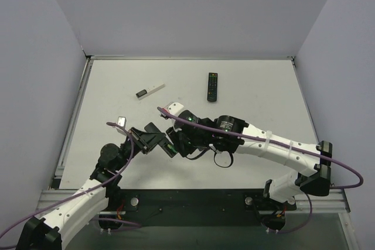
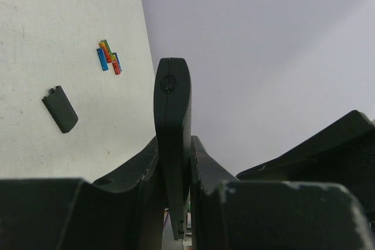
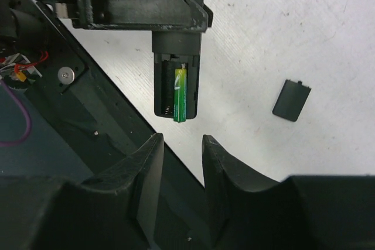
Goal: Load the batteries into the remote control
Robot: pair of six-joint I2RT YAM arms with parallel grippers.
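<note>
My left gripper [image 1: 153,139] is shut on a dark remote, whose open battery compartment shows in the right wrist view with a green battery [image 3: 180,92] in it, its lower end at the compartment's edge. My right gripper is part open with nothing between its fingers, just beside that compartment. A black battery cover [image 3: 291,100] lies on the table. In the left wrist view, several coloured batteries [image 2: 108,57] lie grouped on the table.
Another remote [image 1: 212,87] lies at the back of the white table [image 1: 258,86], and a white bar with a dark end [image 1: 150,91] at back left. The table's front edge is close below the grippers.
</note>
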